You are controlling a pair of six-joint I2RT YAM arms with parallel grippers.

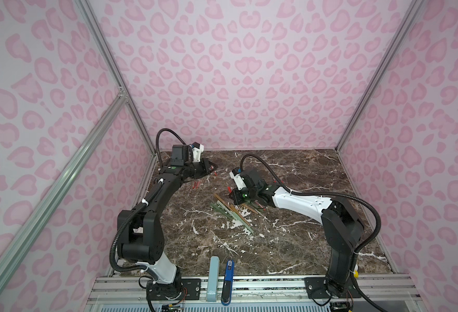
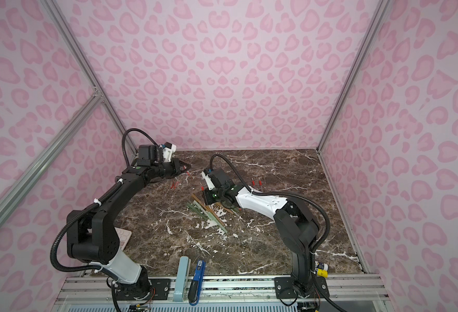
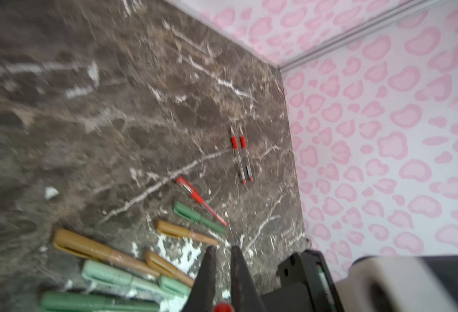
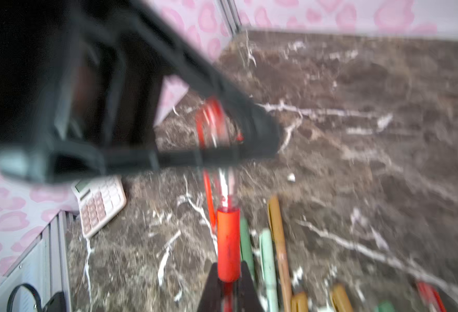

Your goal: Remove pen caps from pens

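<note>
My right gripper is shut on a red pen (image 4: pixel 229 241), held upright over the middle of the table; its upper end is blurred behind a black part. My left gripper, back and left of it, is shut; a small red piece shows low by its fingers, too little to identify. Brown pens (image 3: pixel 98 249), mint pens (image 3: pixel 114 275) and green pens (image 3: pixel 93 301) lie grouped in the middle. A loose red pen (image 3: pixel 197 197) and two red-and-silver pens (image 3: pixel 239 156) lie to the right.
A white calculator (image 4: pixel 101 205) sits at the left side. A light-blue case (image 1: pixel 213 275) and blue tool (image 1: pixel 227 280) lie at the front edge. The back right of the marble table (image 1: pixel 307 171) is clear.
</note>
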